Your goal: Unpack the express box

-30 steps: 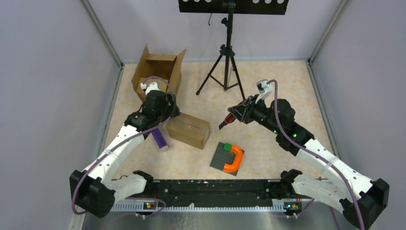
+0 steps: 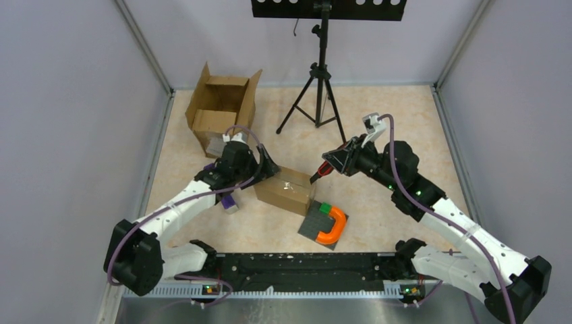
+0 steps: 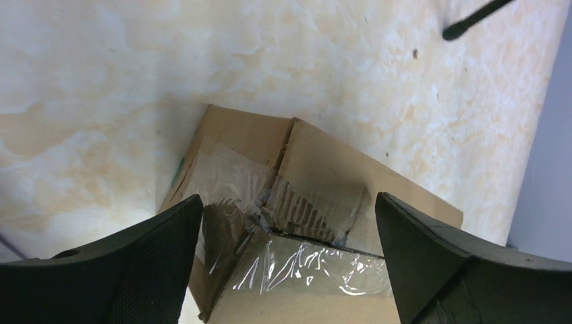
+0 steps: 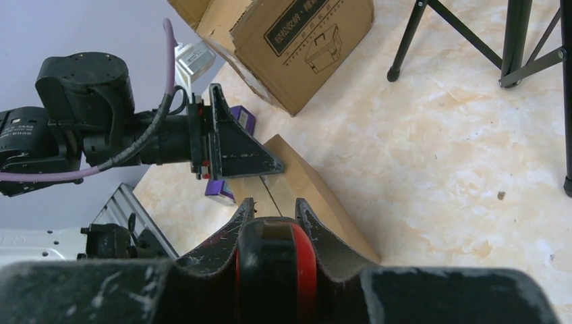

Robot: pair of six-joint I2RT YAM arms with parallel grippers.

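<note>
A taped brown express box (image 2: 285,192) lies on the tabletop in the middle. My left gripper stands open at the box's left end, one finger (image 3: 152,253) to each side of the taped cardboard (image 3: 317,266). Whether the fingers touch the box is hard to tell. To the right, my right gripper (image 2: 342,160) is shut on a red and black utility knife (image 2: 326,168), whose dark tip points at the box's right end. In the right wrist view the knife (image 4: 270,246) sits between the fingertips, with the box (image 4: 317,196) beyond it.
An open, larger carton (image 2: 219,101) stands at the back left. Beside the left arm lies a purple-and-white small box (image 2: 229,202). An orange curved piece (image 2: 334,229) rests on a dark plate (image 2: 311,226) near the box's front right corner. A black tripod stand (image 2: 320,74) occupies the back.
The express box and my left gripper have moved right and slightly toward the front. The dark plate with the orange piece has shifted a little right. My right arm has barely moved.
</note>
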